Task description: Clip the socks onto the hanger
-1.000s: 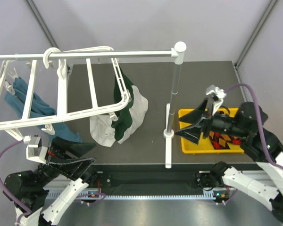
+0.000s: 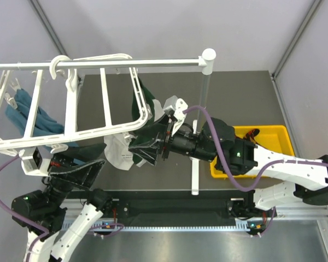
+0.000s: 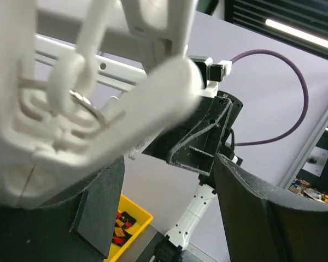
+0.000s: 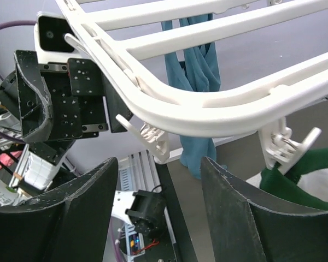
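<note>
The white clip hanger [image 2: 106, 95] hangs from the rail, with teal socks [image 2: 30, 114] on its left and green-and-white socks [image 2: 117, 150] on its right. My left gripper [image 2: 85, 161] is under the hanger's front left, fingers parted; a white clip [image 3: 126, 125] looms close above its fingers in the left wrist view. My right gripper [image 2: 147, 144] is beside the right end in front of the green socks, fingers parted; in the right wrist view two clips [image 4: 156, 142] hang just beyond its fingers. Neither shows anything held.
A yellow bin [image 2: 262, 136] with dark and red items stands on the right of the table [image 2: 240, 95]. The stand's post [image 2: 203, 87] is behind my right arm.
My right gripper has moved far left, from over the yellow bin to the hanger's right end. My left gripper has shifted slightly up and left.
</note>
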